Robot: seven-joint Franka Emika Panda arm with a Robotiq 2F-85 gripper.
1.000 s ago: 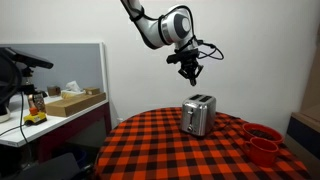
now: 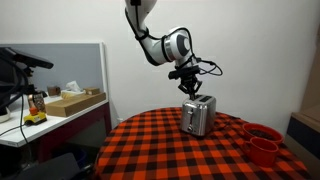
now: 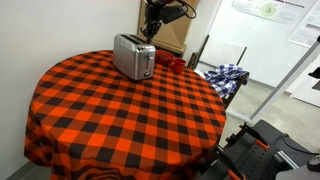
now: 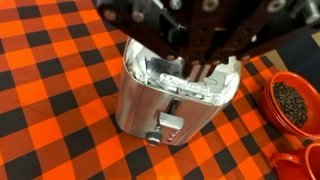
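Observation:
A silver two-slot toaster [image 2: 198, 117] stands upright on the checked tablecloth; its slotted top faces up. My gripper [image 2: 191, 95] points down at the toaster's top, its fingertips at or just above it. In the wrist view the gripper is shut, the fingers close together over the slot area, with nothing visible between them. Whether the tips touch the metal or reach into a slot, I cannot tell. The toaster's front panel, with its lever [image 4: 172, 121] and dark knob [image 4: 153, 138], is in clear sight there.
Red cups [image 2: 262, 151] stand right of the toaster; a red bowl [image 4: 293, 101] holds dark beans. The red-and-black tablecloth [image 2: 150, 150] is clear in front and to the left. A side table [image 2: 60, 122] with boxes stands far left.
My gripper has come down from well above the toaster to its top, shifting little sideways. The toaster and the red cups have stayed in place.

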